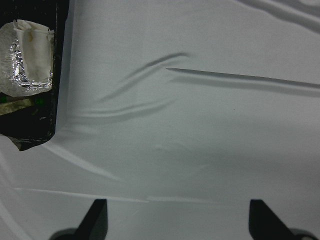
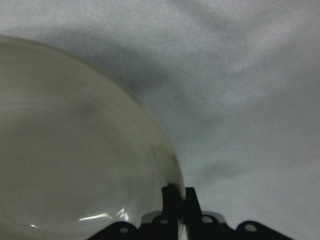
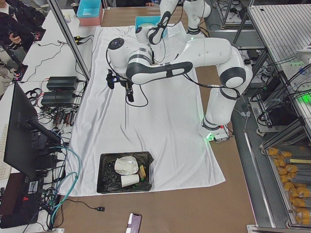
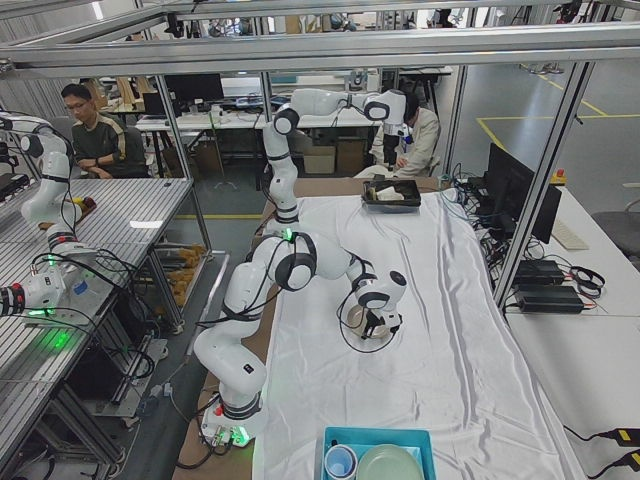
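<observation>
In the right wrist view a pale round plate or bowl [image 2: 80,155] lies on the white cloth, with my right gripper shut on its rim. In the camera right view that gripper [image 4: 376,326] is low at the middle of the cloth. My left gripper stands open above the cloth with nothing between its fingers. A black lined bin [image 3: 104,172] holds a white cup [image 3: 129,180], crumpled foil and paper [image 3: 125,165], and other scraps.
A blue tub [image 4: 420,450] with a cup and green plate stands at the other end of the cloth. Monitors and cables line one side, a metal table [image 3: 279,34] the other. Much of the cloth is clear.
</observation>
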